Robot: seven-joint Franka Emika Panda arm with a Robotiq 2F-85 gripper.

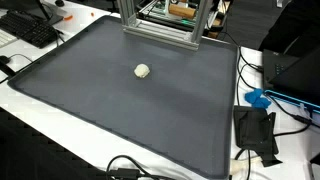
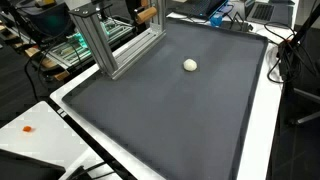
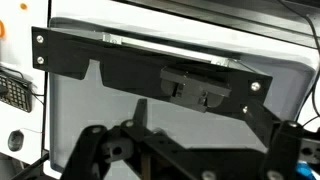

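A small round cream-coloured object (image 1: 142, 71) lies on the grey mat (image 1: 150, 110); exterior view 2 shows the same round object (image 2: 190, 64) towards the mat's far side. In the wrist view my gripper is open, its dark fingers (image 3: 138, 112) spread wide at the bottom of the picture. Beyond the fingertips a black plate with screws (image 3: 75, 55) crosses the view, with a dark block (image 3: 195, 90) on it. No contact between fingers and block is visible. The round object does not show in the wrist view.
A metal frame (image 1: 160, 36) stands at the mat's back edge, with an orange-brown block (image 1: 183, 12) in it. A keyboard (image 1: 30, 30) lies off the left side. A blue item (image 1: 257, 98) and dark cables lie at right. Most of the mat is bare.
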